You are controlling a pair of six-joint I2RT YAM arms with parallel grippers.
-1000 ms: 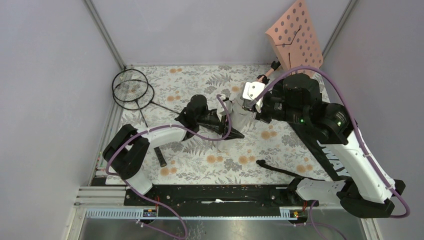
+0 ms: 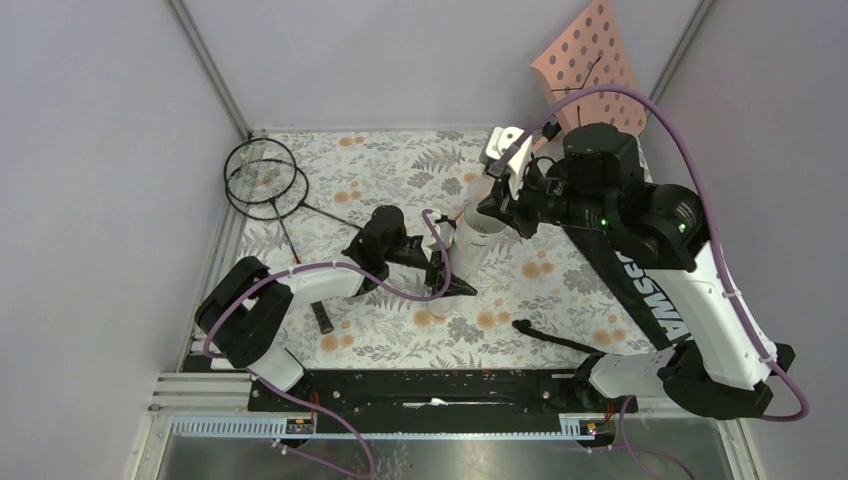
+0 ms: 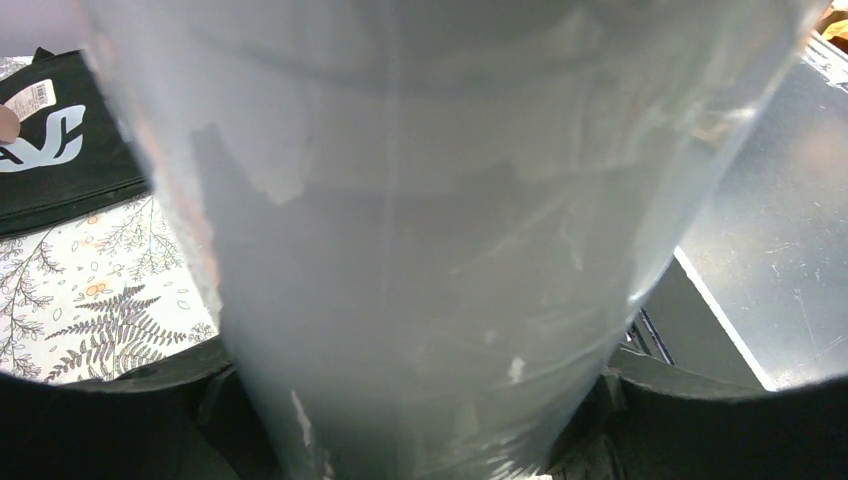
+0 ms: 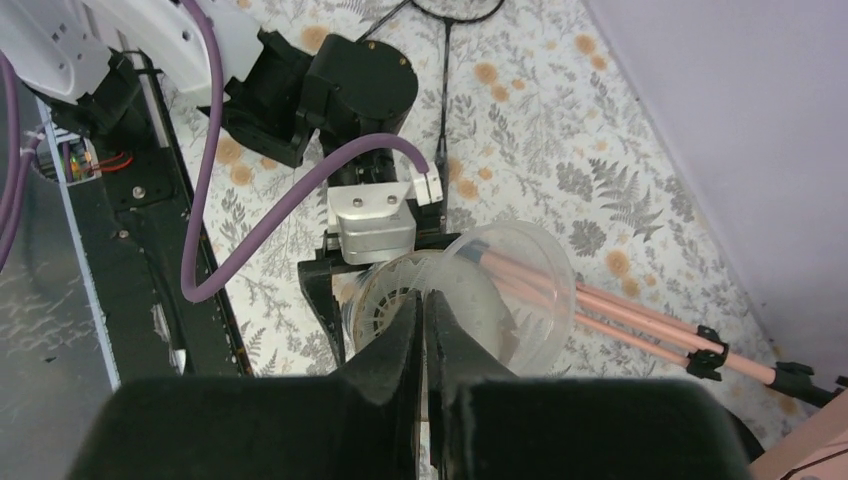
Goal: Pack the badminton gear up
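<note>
A translucent tube (image 2: pixel 477 235) stands tilted near the table's middle, its round mouth up; in the right wrist view the tube (image 4: pixel 552 318) shows pale contents inside, hard to make out. My left gripper (image 2: pixel 460 278) has its fingers on both sides of the tube, which fills the left wrist view; whether they press on it cannot be told. Over the tube's mouth my right gripper (image 2: pixel 512 220) is shut, nothing showing between its fingers. Two dark rackets (image 2: pixel 265 180) lie at left. A black bag (image 2: pixel 640 290) with white lettering lies at right, partly under the right arm.
Pink poles (image 4: pixel 640 325) lie behind the tube, and a pink dotted board (image 2: pixel 590 65) leans at the back right. One black handle (image 2: pixel 550 337) rests near the front edge. The patterned cloth (image 2: pixel 400 165) is otherwise bare at back centre.
The left gripper and the tube have shifted slightly toward the front left. My right arm has moved a little back, its gripper rising off to the upper left, so the tube's mouth shows more.
</note>
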